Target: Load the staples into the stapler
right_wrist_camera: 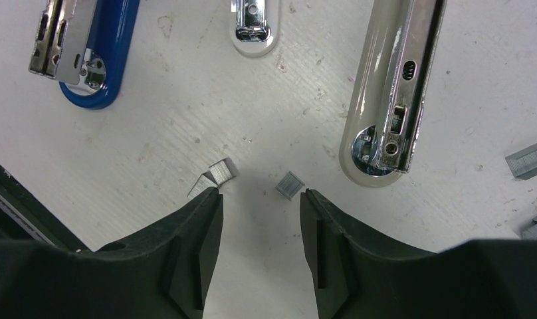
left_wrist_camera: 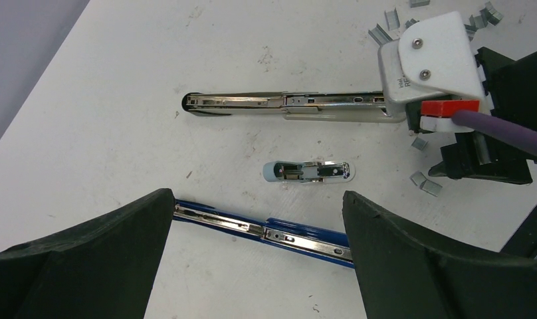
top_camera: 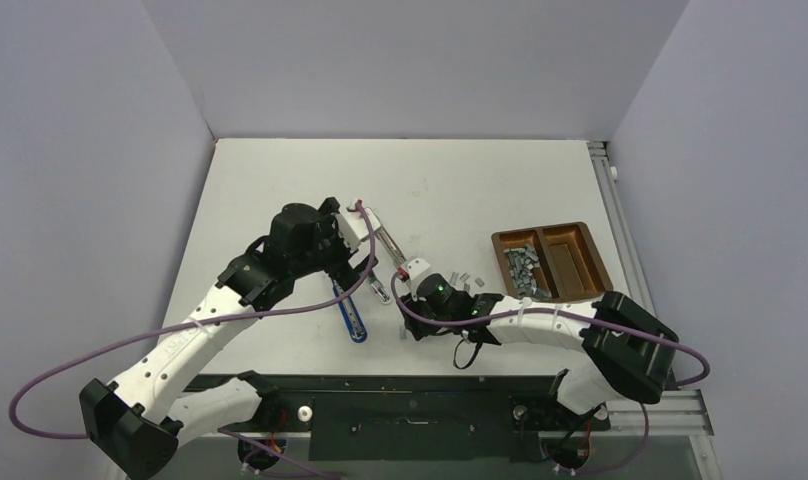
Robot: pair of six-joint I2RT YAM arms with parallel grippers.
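Note:
Three opened staplers lie on the table: a long silver one with a pale base, a small pale one and a blue one. My left gripper hangs open above them, nothing between its fingers. My right gripper is low over the front middle, fingers apart, with a small staple strip on the table just beyond and between their tips. Two more short strips lie near its left finger.
A brown two-compartment tray with staple strips in one side stands at the right. Loose staple strips lie between it and the long stapler. The back of the table is clear.

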